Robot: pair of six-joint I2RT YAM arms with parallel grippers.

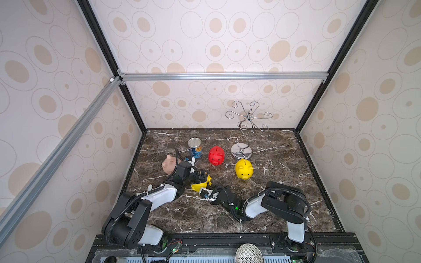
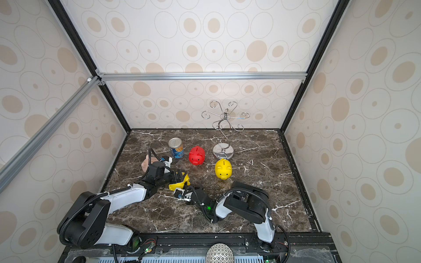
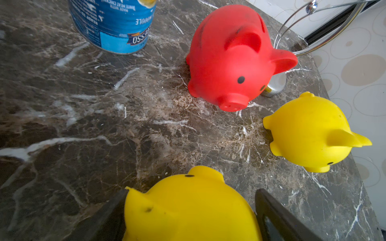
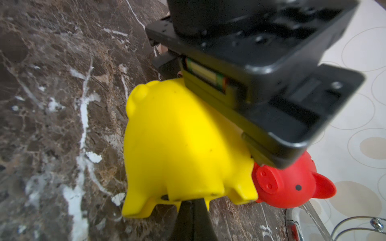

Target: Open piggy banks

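A yellow piggy bank point(image 4: 168, 144) is tipped with its underside toward my right wrist camera, between my two grippers. In the left wrist view its body point(image 3: 189, 208) sits between the fingers of my left gripper; whether they touch it is unclear. My right gripper is shut, its tips at the bottom of that pig, partly hidden by it. A red piggy bank point(image 1: 216, 156) and a second yellow one point(image 1: 243, 170) stand behind. A pink one point(image 1: 168, 164) is partly hidden by my left arm.
A soup can point(image 1: 195, 146) stands at the back left. A chrome wire stand point(image 1: 241, 150) is behind the second yellow pig. The right side of the marble table point(image 1: 298, 175) is clear.
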